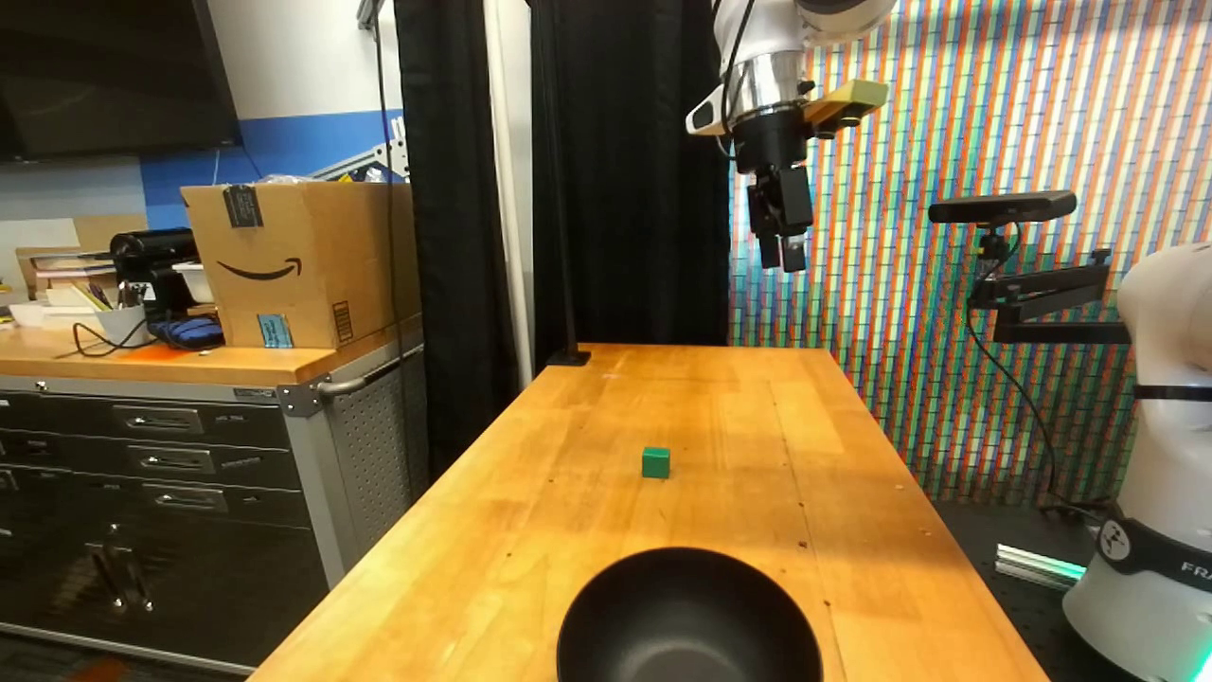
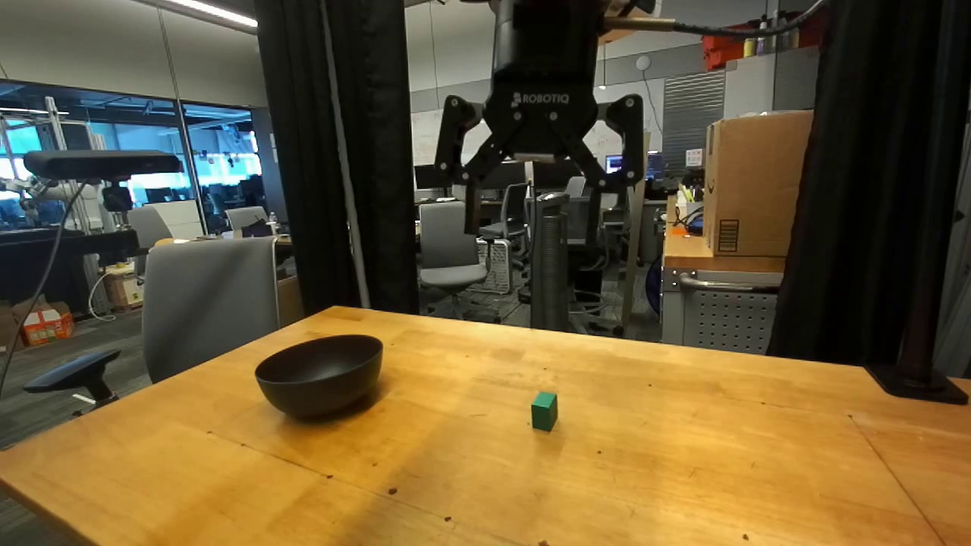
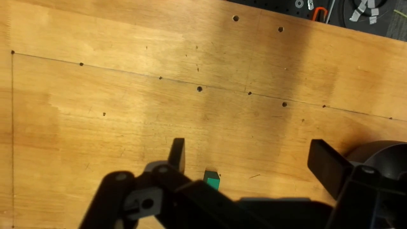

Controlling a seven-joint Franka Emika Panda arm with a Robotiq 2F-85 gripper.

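A small green block rests on the wooden table, and the same block sits right of the bowl in exterior view 2. The black bowl is empty as far as its inside shows. High above the table hangs my gripper, its fingers wide apart with nothing between them. In the wrist view the block lies far below the gripper, partly hidden by the gripper's linkage. Behind the right finger, part of the bowl shows at the edge.
The wooden table is otherwise clear around block and bowl. A black stand base sits at a table edge. Black curtains hang beyond the far end, and a camera on an arm stands beside the table.
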